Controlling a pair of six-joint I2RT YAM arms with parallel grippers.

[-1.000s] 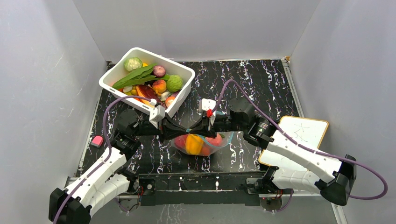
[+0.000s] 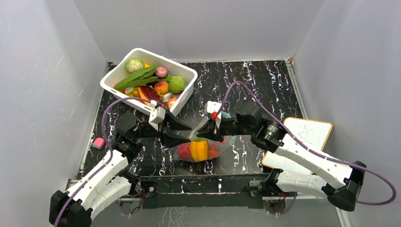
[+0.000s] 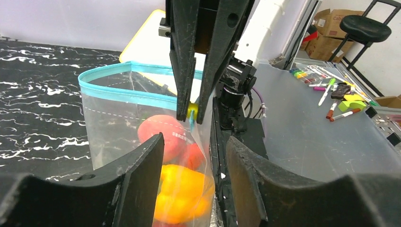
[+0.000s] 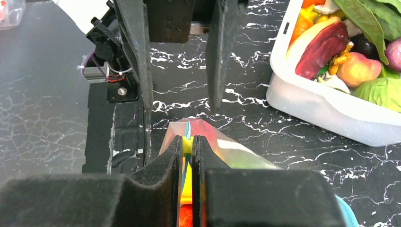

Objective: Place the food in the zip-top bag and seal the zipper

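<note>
The clear zip top bag (image 3: 108, 127), edged with a light-blue zipper (image 3: 120, 94), has its mouth gaping for most of its width. Inside lie a yellow pepper (image 2: 199, 150) and red, rounded food (image 3: 163, 132). My right gripper is shut on the yellow zipper slider (image 4: 187, 144), at one end of the zipper. Close to that end, my left gripper stands open, its fingers (image 3: 146, 163) spread and nothing between them. In the top view, the left gripper (image 2: 190, 134) faces the right gripper (image 2: 198, 134) just above the bag.
A white bin (image 2: 137, 53) full of vegetables and fruit sits behind the left arm. A whiteboard (image 2: 302, 135) lies under the right arm, and a pink eraser (image 2: 98, 143) is at the left edge. The back right of the table is clear.
A second ago both grippers met at the bag's zipper end, the left one shut. Over the last second the right gripper has shifted slightly right, and the left has spread its fingers.
</note>
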